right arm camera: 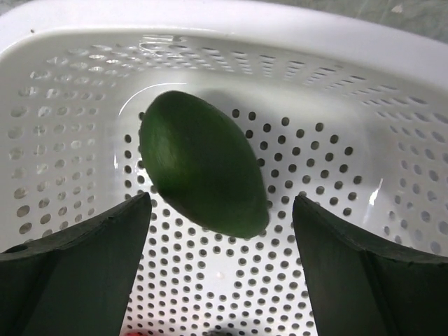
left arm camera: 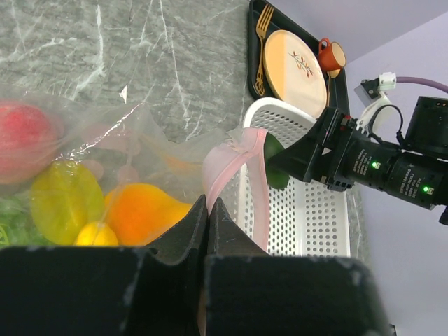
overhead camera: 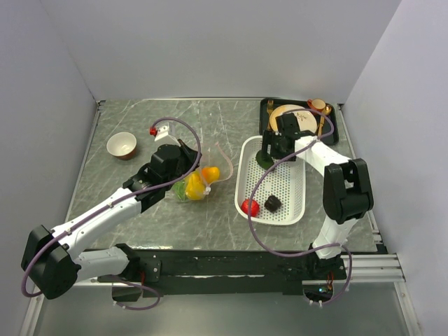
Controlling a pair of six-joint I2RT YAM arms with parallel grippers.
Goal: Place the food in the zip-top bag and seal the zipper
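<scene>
The clear zip bag [overhead camera: 218, 155] holds yellow, orange and green food, with a red piece [left arm camera: 21, 140] also visible in the left wrist view. My left gripper is shut at the bag's pink zipper edge [left arm camera: 257, 203]. My right gripper is open over a dark green vegetable [right arm camera: 199, 161] in the white perforated basket [overhead camera: 239, 182]. The vegetable lies between and just beyond the fingertips as seen from above. A red food [overhead camera: 250, 208] and a dark piece [overhead camera: 273, 204] lie at the basket's near end.
A black tray [overhead camera: 263, 119] with plate, cutlery and mug stands at the back right. A white bowl [overhead camera: 122, 144] sits at the left. Bare table lies behind and in front of the bag.
</scene>
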